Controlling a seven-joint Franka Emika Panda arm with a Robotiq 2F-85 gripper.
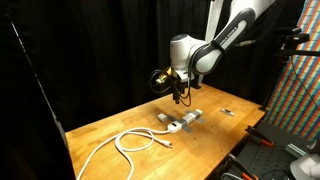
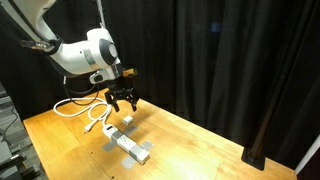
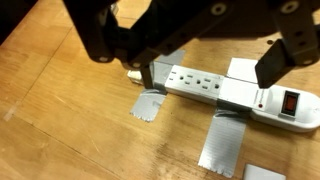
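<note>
A white power strip with several outlets and a red rocker switch lies on the wooden table, held by strips of grey tape. My gripper is above it, with its dark fingers well apart on either side of the outlets and nothing between them. In the first exterior view the gripper hangs over the strip, clear of the tabletop. The second exterior view shows the strip below the gripper.
A white cord loops over the table's left part, its plug end near the strip. A small white block sits close to the strip. Dark curtains stand behind. Bare wood lies open to one side.
</note>
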